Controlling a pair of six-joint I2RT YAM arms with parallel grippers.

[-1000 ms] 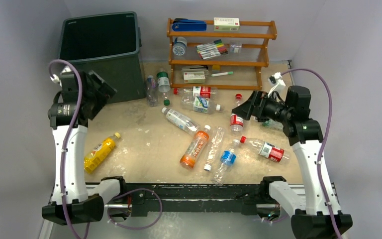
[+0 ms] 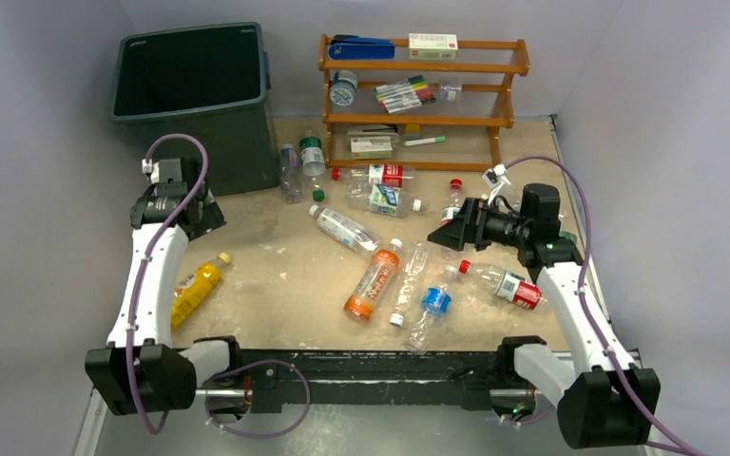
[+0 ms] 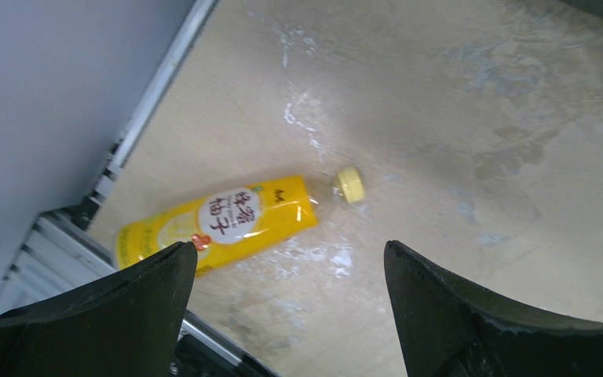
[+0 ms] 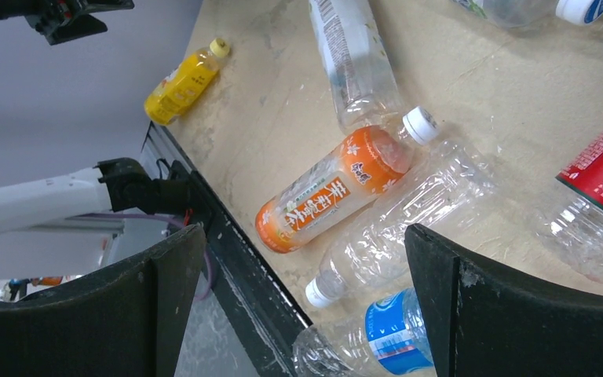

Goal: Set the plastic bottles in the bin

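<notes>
My left gripper is open above a yellow bottle, nothing between its fingers. My right gripper hangs open over an orange-labelled bottle, a clear unlabelled bottle and a blue-labelled bottle. A white-labelled bottle lies left of them, a red-labelled bottle at right. Several more bottles, including a green-labelled one, lie toward the back. The dark green bin stands at the back left.
A wooden rack with boxes, pens and containers stands at the back, behind the bottles. Walls bound both sides. Bare table lies between the yellow bottle and the middle cluster.
Both arms have moved: the left gripper right and toward the front, away from beside the bin; the right gripper forward and inward over the bottles. The bottles look unmoved.
</notes>
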